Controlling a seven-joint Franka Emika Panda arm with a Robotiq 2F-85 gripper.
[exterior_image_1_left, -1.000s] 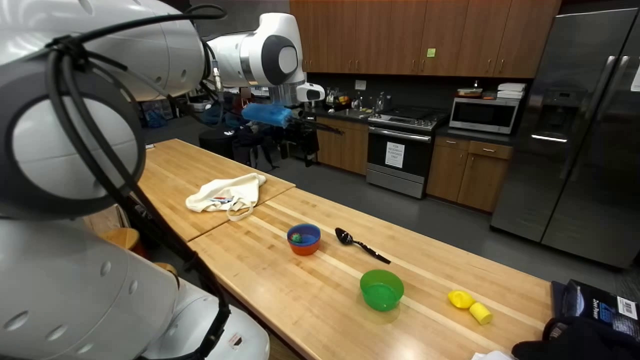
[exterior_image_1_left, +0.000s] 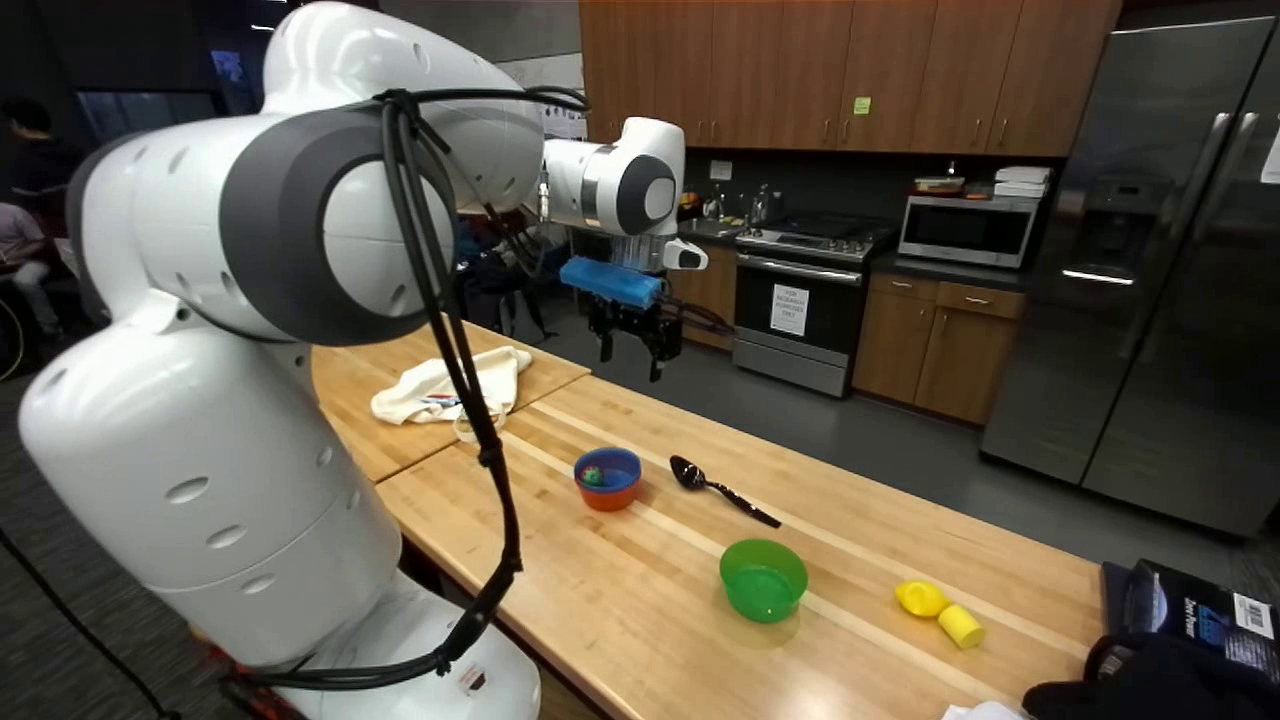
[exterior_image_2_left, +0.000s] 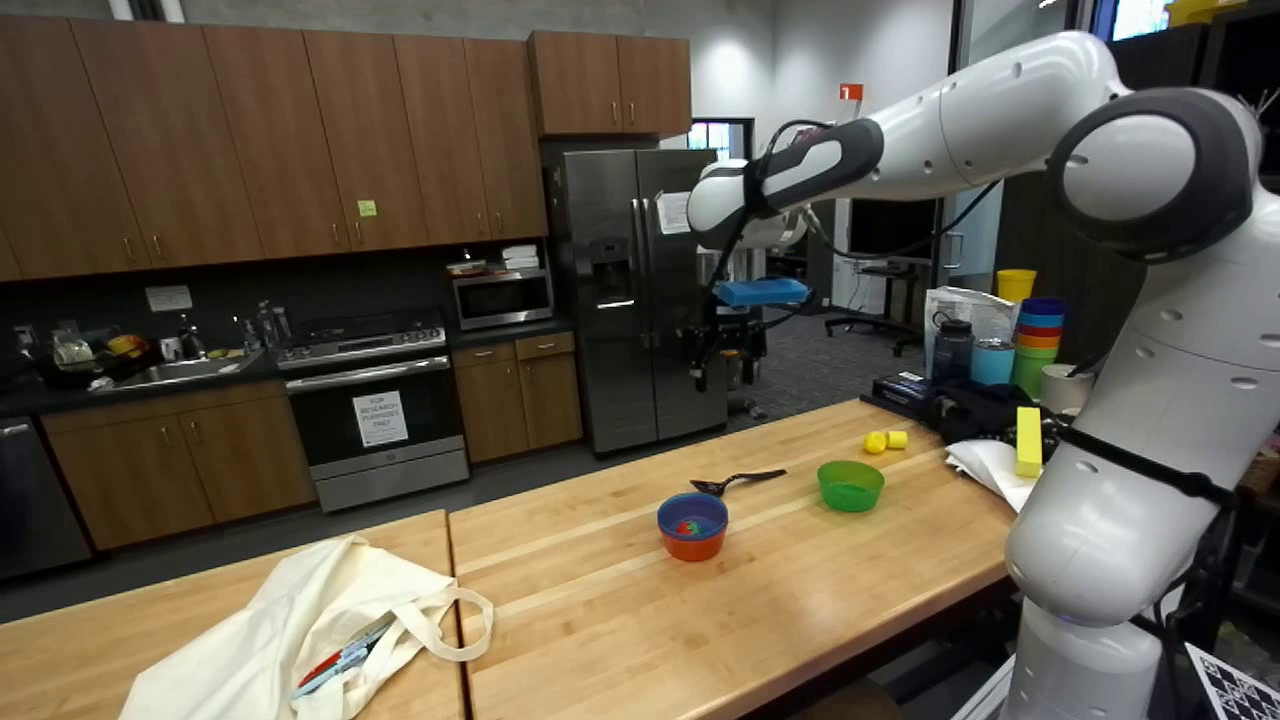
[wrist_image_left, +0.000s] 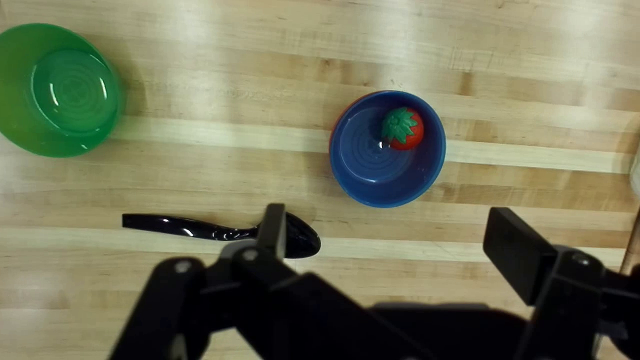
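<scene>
My gripper is open above the table, its two fingers wide apart with the black spoon's scoop showing between them, beside the left finger. In the wrist view a blue bowl (wrist_image_left: 366, 174), nested in an orange bowl (exterior_image_1_left: 609, 498), lies ahead of the fingertips. A toy strawberry (wrist_image_left: 408, 135) with green leaves rests inside the blue bowl. The black spoon (wrist_image_left: 174, 226) lies flat, its scoop partly hidden behind the left finger. Further left stands an empty green bowl (wrist_image_left: 75, 90). In exterior view 1 the gripper (exterior_image_1_left: 630, 350) hangs well above the tabletop, clear of everything.
A yellow lemon (exterior_image_1_left: 921, 598) and a small yellow cylinder (exterior_image_1_left: 961, 626) lie towards the table's right end. Past the table seam is a cream cloth bag (exterior_image_2_left: 288, 624) with pens on it. Stacked cups (exterior_image_2_left: 1038, 330), a bottle and dark cloth crowd the base side.
The arm has swung to the right in exterior view 1, bringing the gripper over towards the bowls and spoon. The objects on the table have stayed where they were.
</scene>
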